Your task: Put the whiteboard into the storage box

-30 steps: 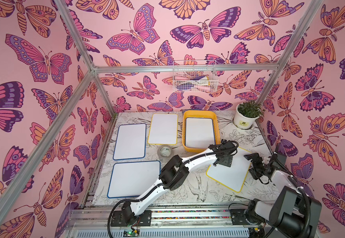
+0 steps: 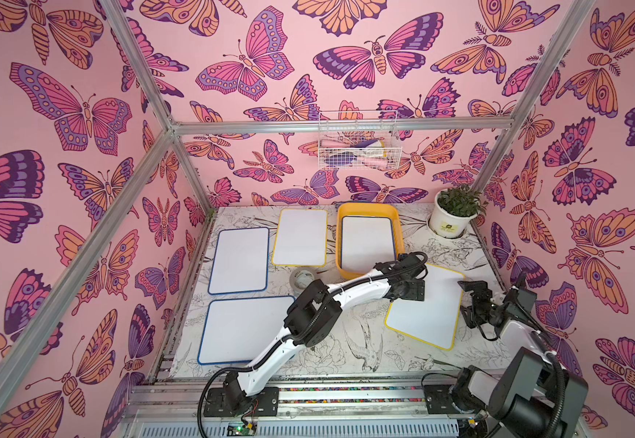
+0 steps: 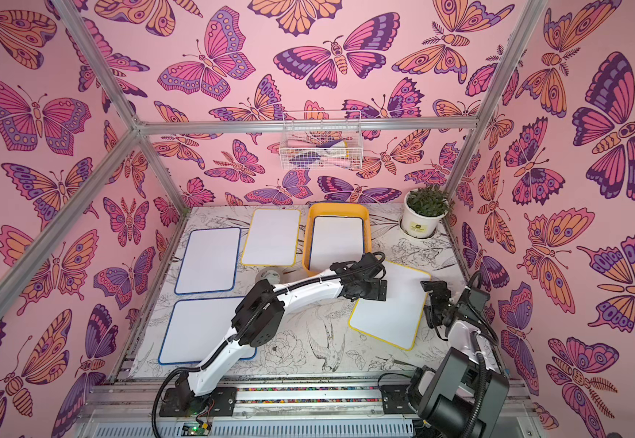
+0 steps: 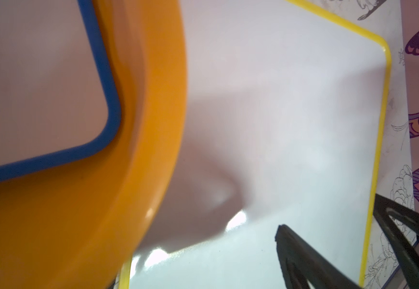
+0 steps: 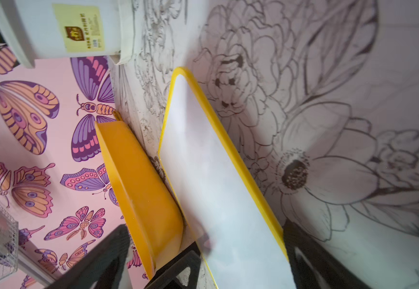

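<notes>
A yellow-edged whiteboard [image 2: 428, 315] lies at an angle on the table, right of the orange storage box [image 2: 398, 232]. Inside the box rests a blue-edged whiteboard [image 2: 367, 241]. My left gripper [image 2: 414, 289] is open, low over the angled board's left side and close to the box's front right corner, which fills the left of the left wrist view. At the board's right edge, my right gripper [image 2: 469, 300] stands open with nothing held. The board's yellow edge [image 5: 240, 168] runs up between its blurred fingers in the right wrist view. The left fingertips' contact cannot be told.
Two blue-edged whiteboards [image 2: 238, 260] [image 2: 246, 330] and another yellow-edged one [image 2: 300, 238] lie on the left. A round grey object [image 2: 302, 278] sits beside the left arm. A potted plant [image 2: 449, 221] stands back right. Bare table shows at front centre.
The angled yellow-edged board has turned slightly and shifted a little right and back. My left gripper has moved slightly left and back. The right gripper has moved slightly right.
</notes>
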